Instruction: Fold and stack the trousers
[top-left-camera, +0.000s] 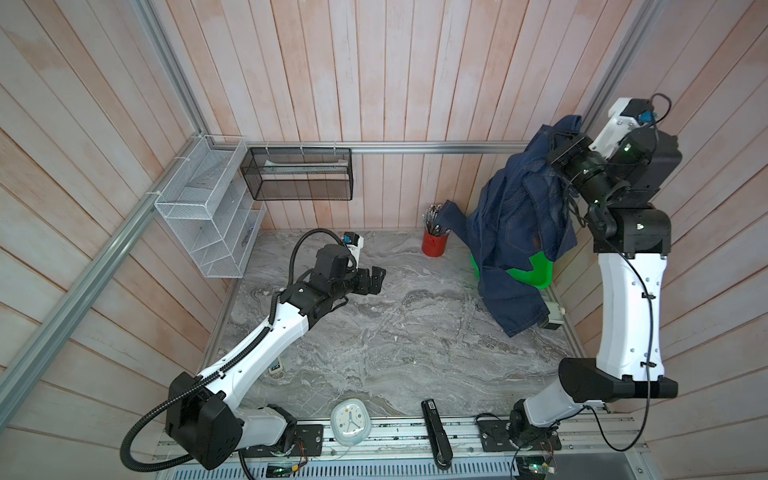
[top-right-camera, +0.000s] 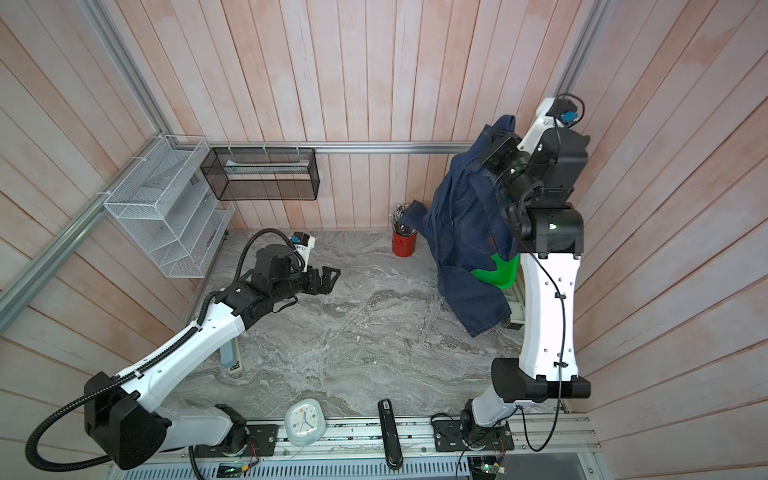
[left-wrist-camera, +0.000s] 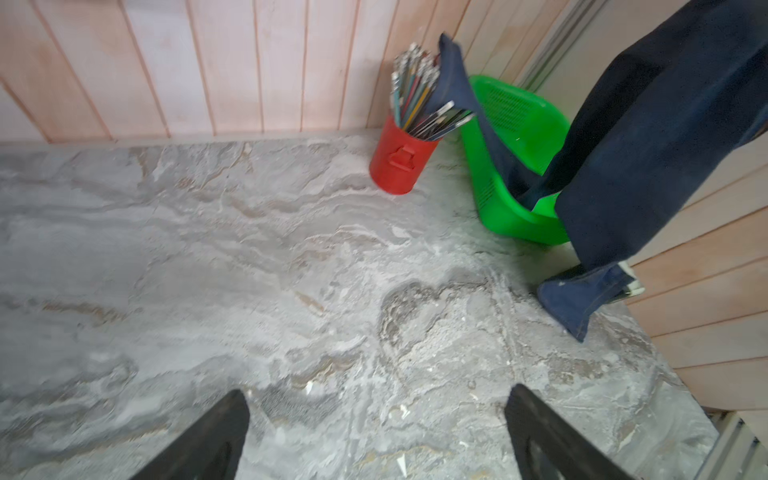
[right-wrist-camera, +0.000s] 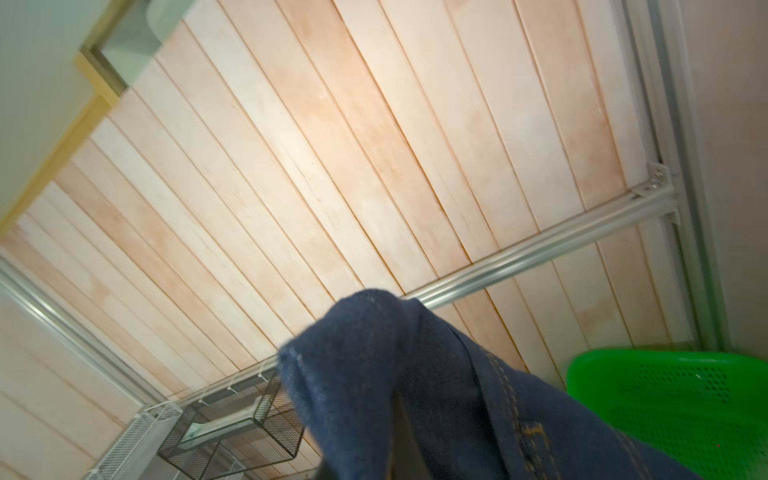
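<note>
Dark blue denim trousers (top-left-camera: 512, 208) hang bunched from my raised right gripper (top-left-camera: 564, 148), over the green basket (top-left-camera: 537, 272) at the back right. In the right wrist view, folded denim (right-wrist-camera: 352, 376) covers the fingers, so the gripper is shut on the cloth. One leg end (left-wrist-camera: 588, 296) hangs down to the table at the right, and another narrow end pokes out by the red cup (left-wrist-camera: 397, 164). Well to the left, above the table, my left gripper (top-left-camera: 370, 281) stands open with nothing between its fingers.
The red cup of pencils stands close to the trousers and basket. White wire shelves (top-left-camera: 212, 208) and a black mesh basket (top-left-camera: 297, 174) hang at the back left. A clock (top-left-camera: 350, 421) and a black stapler-like object (top-left-camera: 436, 432) lie at the front. The table's middle is bare.
</note>
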